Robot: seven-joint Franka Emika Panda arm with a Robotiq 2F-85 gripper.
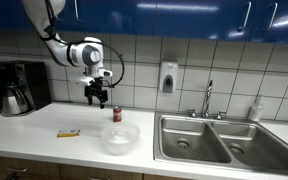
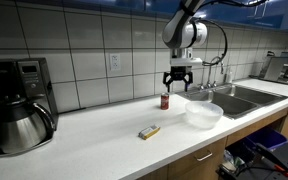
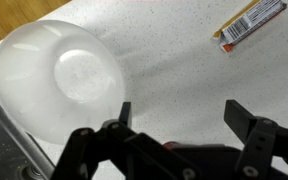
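Observation:
My gripper is open above the counter, pointing down, with nothing between its fingers. In the wrist view a translucent white bowl (image 3: 60, 82) lies to the left of the fingers, and a snack bar in a printed wrapper (image 3: 252, 22) lies at the top right. Part of a red can (image 3: 171, 145) shows low in that view, mostly hidden behind the gripper. In the first exterior view the can (image 1: 117, 114) stands upright near the back wall, behind the empty-looking bowl (image 1: 120, 138). The bar (image 1: 69, 133) lies flat to the bowl's left.
A double sink (image 1: 224, 140) with faucets lies right of the bowl. A coffee maker with a steel carafe (image 2: 24, 122) stands at the counter's other end. A soap dispenser (image 1: 168, 77) hangs on the tiled wall. Bare counter (image 2: 94, 150) surrounds the bar.

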